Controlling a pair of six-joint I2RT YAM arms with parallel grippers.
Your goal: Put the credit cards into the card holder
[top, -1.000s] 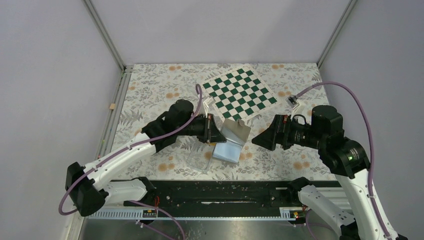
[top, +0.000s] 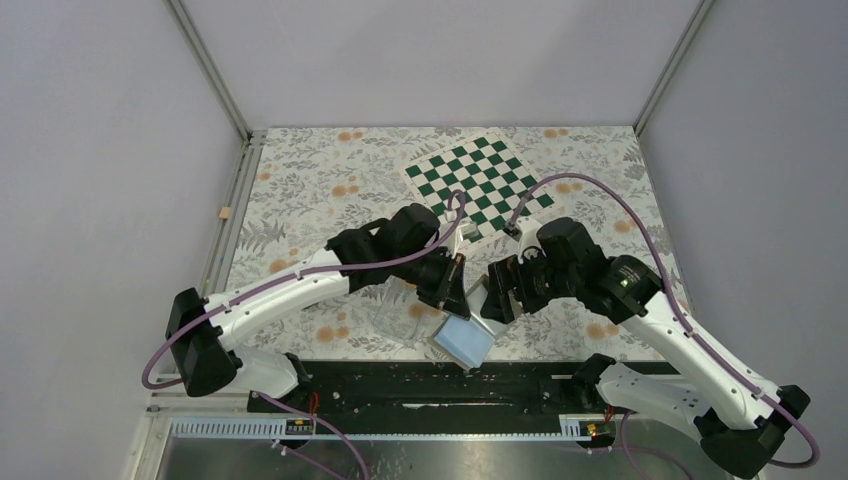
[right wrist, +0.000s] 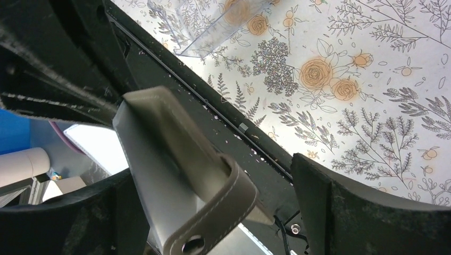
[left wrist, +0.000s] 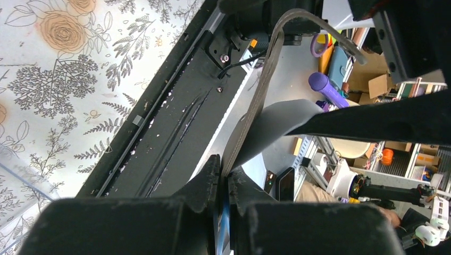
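A grey-beige card holder (top: 490, 308) hangs unfolded between the arms near the table's front edge, with a light blue panel (top: 465, 342) at its lower end; whether that panel is a card I cannot tell. My left gripper (top: 461, 314) is shut on the holder's edge, and its fingertips pinch it in the left wrist view. My right gripper stands open, the holder's flap (right wrist: 186, 154) reaching in between its fingers, closer to the left one. The flap's strap with a round hole (right wrist: 194, 244) points toward the camera. No loose card is clearly visible.
A clear plastic box (right wrist: 213, 34) lies on the patterned table, partly hidden by the left arm from above. Behind the grippers is a green-and-white checkered board (top: 478, 180). The black front rail (top: 430, 395) runs just below the holder. Free table lies at the left and right.
The right gripper has moved left, up to the holder, with its fingers now around the flap. The left gripper has carried the holder rightward and toward the front edge, turning it.
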